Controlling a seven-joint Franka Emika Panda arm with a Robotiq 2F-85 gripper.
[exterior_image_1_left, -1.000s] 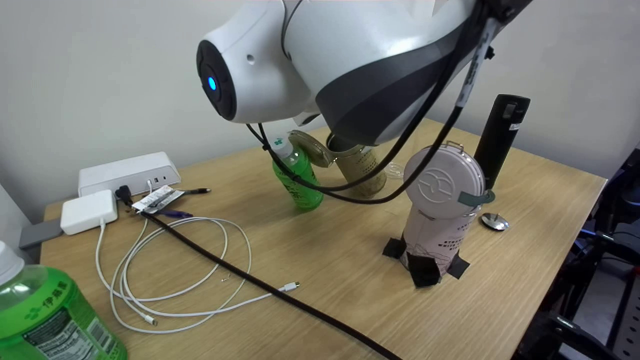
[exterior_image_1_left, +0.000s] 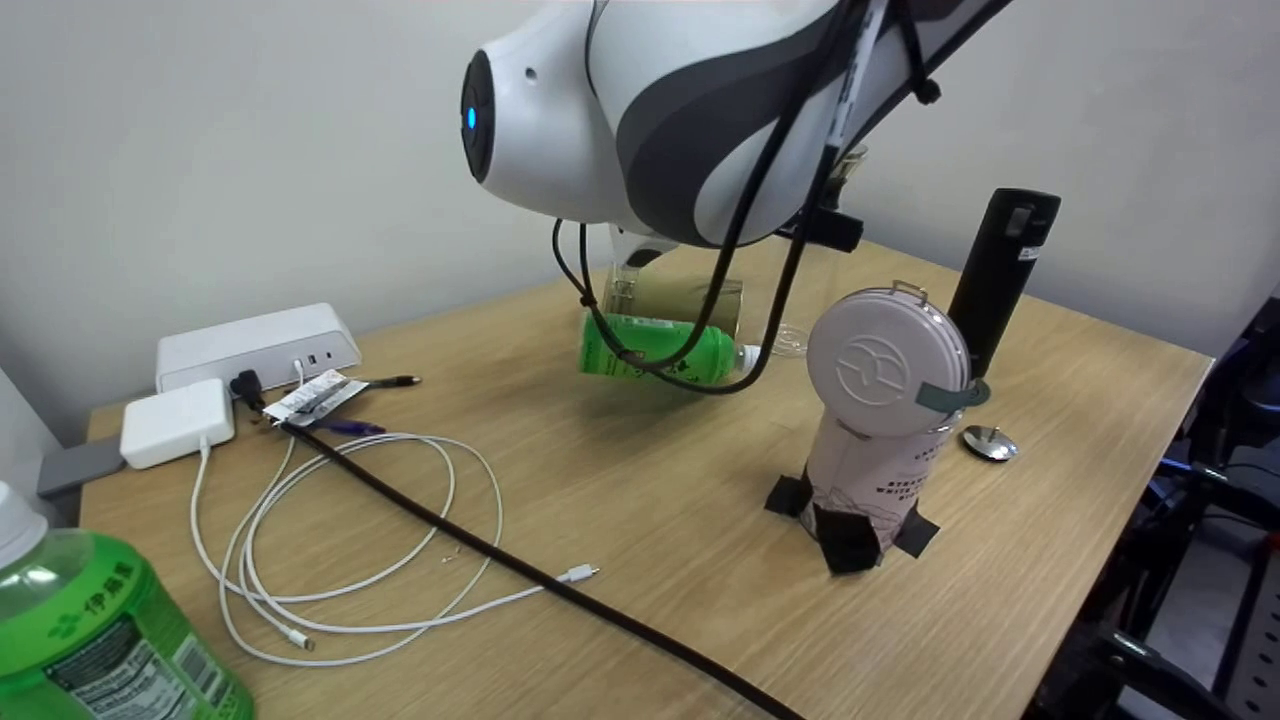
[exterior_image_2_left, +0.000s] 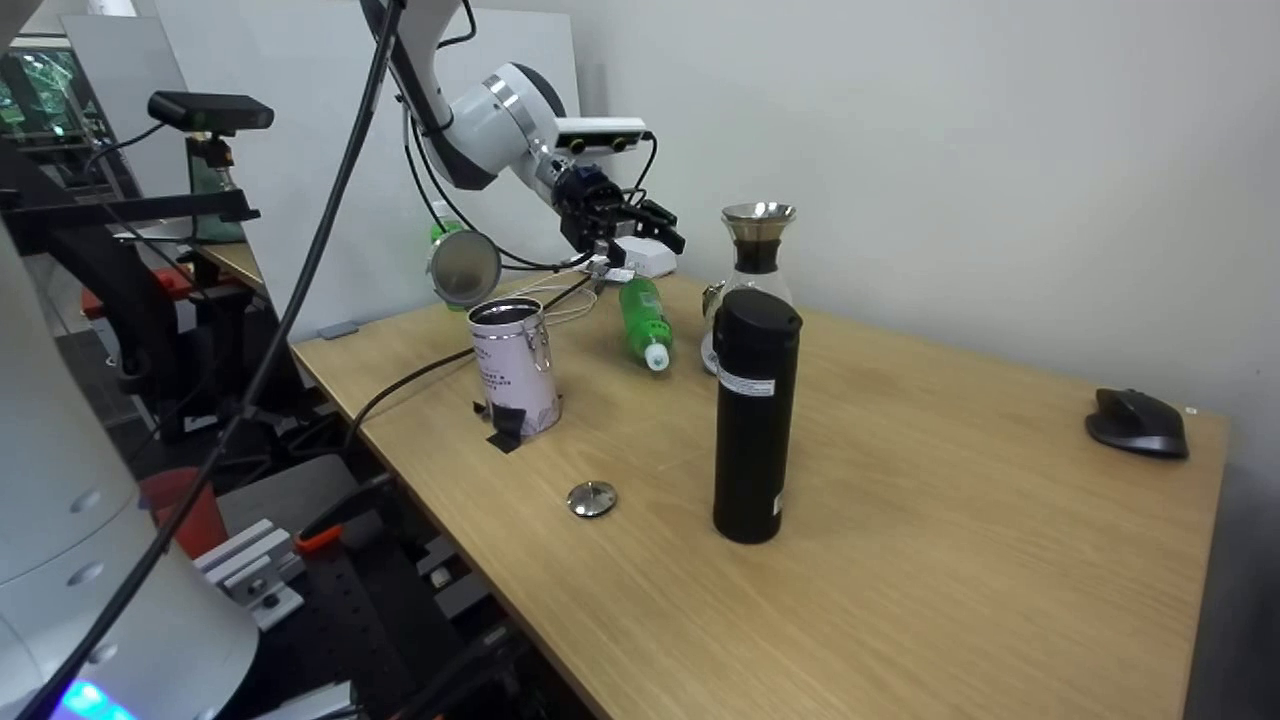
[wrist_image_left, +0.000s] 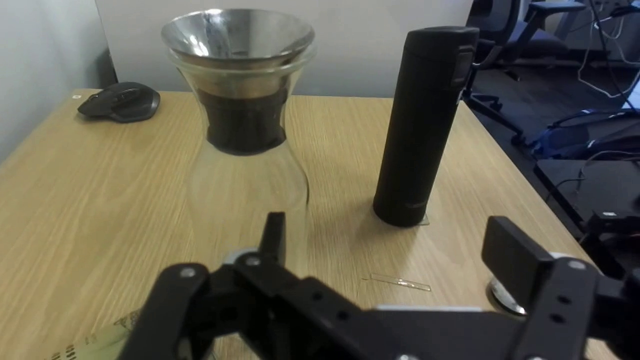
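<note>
My gripper stands open in the wrist view, with no object held between its fingers. In exterior view 2 the gripper (exterior_image_2_left: 638, 240) hangs over the table's far end, above a green bottle (exterior_image_2_left: 644, 314) lying on its side. Exterior view 1 also shows this bottle (exterior_image_1_left: 657, 348) lying flat, with a tan canister (exterior_image_1_left: 684, 298) tipped over behind it, partly hidden by the arm. A glass carafe (wrist_image_left: 246, 186) with a metal filter cone (wrist_image_left: 237, 36) stands upright ahead of the gripper. Part of the tan canister (wrist_image_left: 99, 341) shows at the wrist view's lower left.
A black flask (exterior_image_2_left: 756, 420) stands upright; a pink canister (exterior_image_2_left: 516, 360), lid open, is taped down near the table edge. A small metal lid (exterior_image_2_left: 591, 498), a mouse (exterior_image_2_left: 1137, 422) and white cables (exterior_image_1_left: 360, 600) lie on the table. In exterior view 2 the table's front right is clear.
The arm has shifted back and toward the right in exterior view 1. The green bottle and tan canister, leaning but standing on their bases a second ago, now lie on their sides.
</note>
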